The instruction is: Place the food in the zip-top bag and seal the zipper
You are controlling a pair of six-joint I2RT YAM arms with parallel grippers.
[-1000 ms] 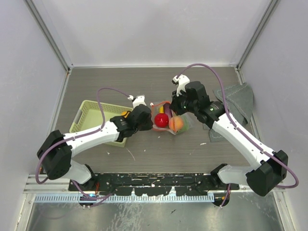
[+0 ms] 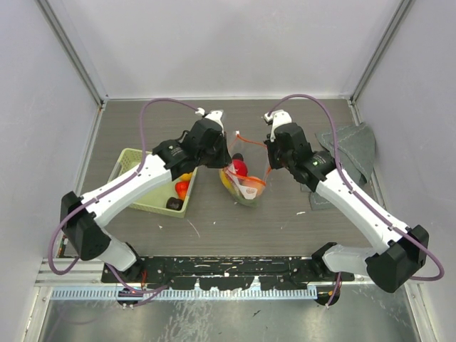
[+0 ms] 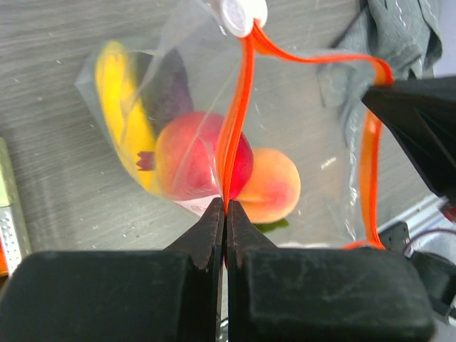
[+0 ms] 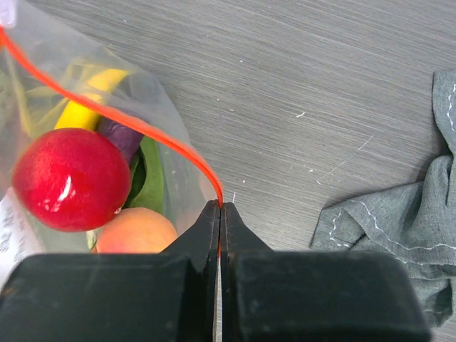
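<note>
A clear zip top bag with an orange-edged mouth hangs open between my two grippers. Inside it are a red apple-like fruit, a peach, a yellow banana-like piece, a purple item and something green. The left gripper is shut on the bag's orange rim, which runs straight up from its fingertips. On the opposite side, the right gripper pinches the same orange zipper edge. A white slider sits at the zipper's far end in the left wrist view.
To the left stands a pale green basket with orange, red and dark food pieces. A grey cloth lies crumpled at the right. Bare table shows in front of the bag.
The left gripper has risen and moved slightly away from the front edge, and the right has shifted a little right. Between them, the bag has swung more upright, its food settling lower.
</note>
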